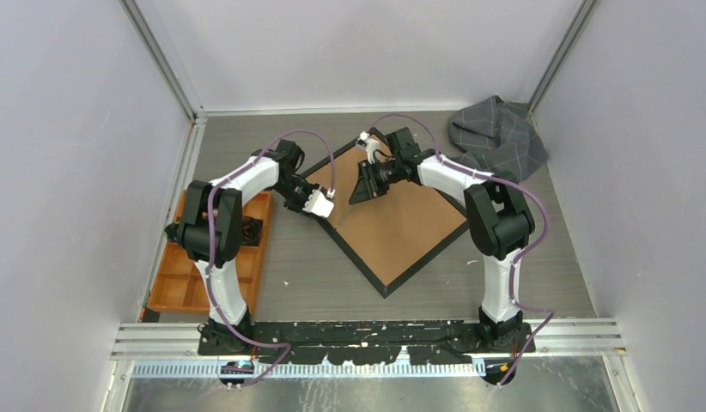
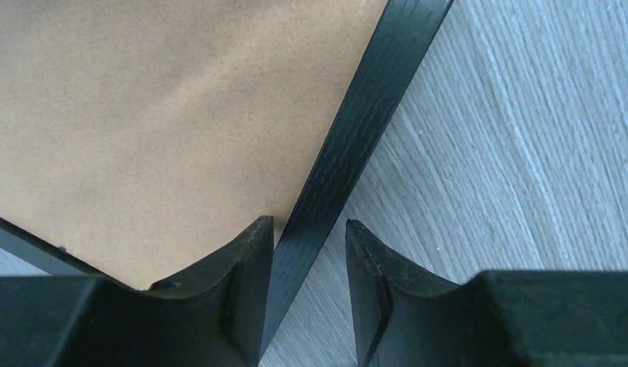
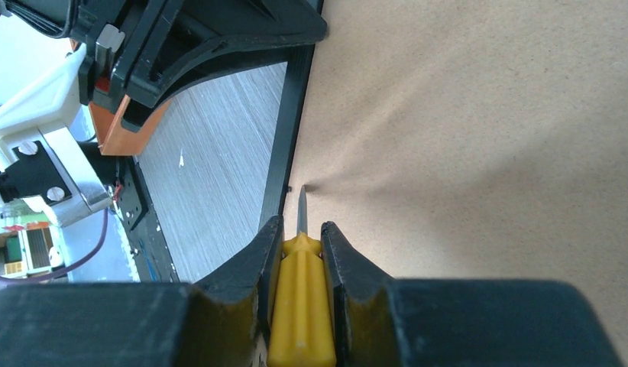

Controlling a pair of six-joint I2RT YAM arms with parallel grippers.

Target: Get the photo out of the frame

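Observation:
The picture frame lies back up on the table, brown backing board (image 1: 401,232) inside a black border (image 2: 357,122). At its left edge my left gripper stands open, fingertips either side of the border. My right gripper is shut on a yellow-handled tool (image 3: 302,306) with a thin grey blade (image 3: 302,200), whose tip is at the backing board beside the border, near a small dark tab (image 3: 289,189). Whether the tip touches the tab cannot be told.
An orange compartment tray (image 1: 173,287) with dark items stands at the left. A crumpled grey cloth (image 1: 496,129) lies at the back right. The table in front of the frame is clear.

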